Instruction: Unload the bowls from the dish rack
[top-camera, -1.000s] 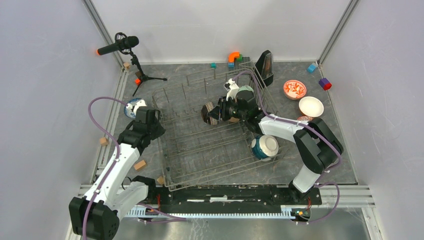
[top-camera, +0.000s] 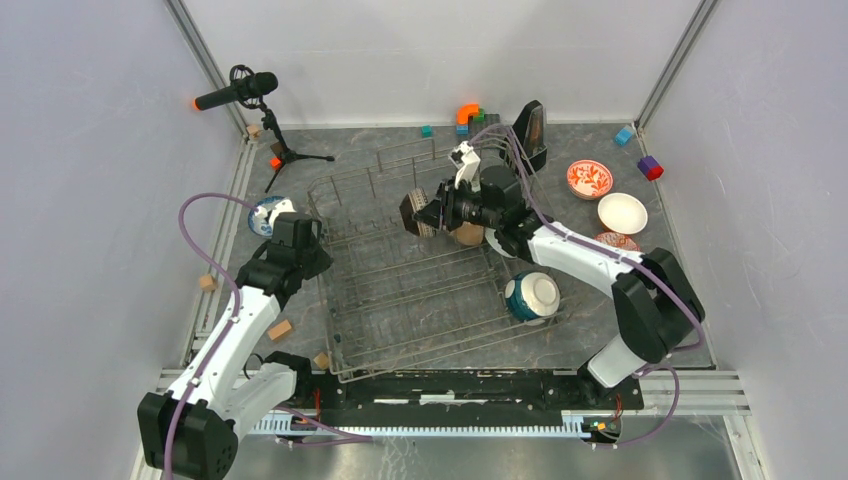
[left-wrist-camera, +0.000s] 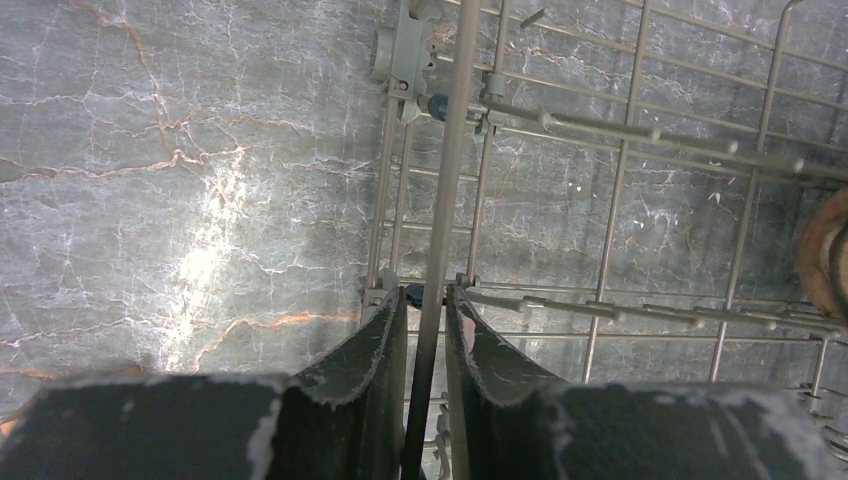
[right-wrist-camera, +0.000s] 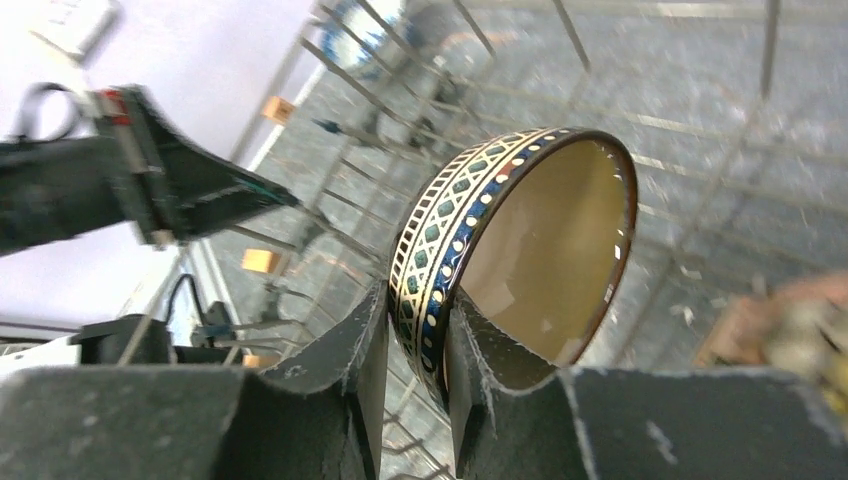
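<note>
A patterned bowl (right-wrist-camera: 440, 235) with a tan inside and dark rim is tipped on its side over the wire dish rack (top-camera: 400, 352). My right gripper is part open around its wall, one finger on either side. From above, this bowl (top-camera: 409, 214) shows at the tip of the right arm. Over at the rack's left edge, my left gripper is shut on a rack wire (left-wrist-camera: 452, 150). A blue-and-white bowl (top-camera: 540, 295) lies in the rack's front right. Behind the right hand, a tan bowl (top-camera: 468, 235) is partly covered.
Out on the right of the rack are an orange-patterned bowl (top-camera: 589, 179), a white bowl (top-camera: 622, 214) and another patterned one (top-camera: 618, 241). A blue-rimmed plate (top-camera: 262, 216) is at left. The microphone stand (top-camera: 287, 156) occupies the back left; small blocks lie around.
The right gripper and the patterned bowl have shifted slightly toward the back, and the bowl has tipped further. The right elbow has swung outward. The left arm stays at the rack's edge.
</note>
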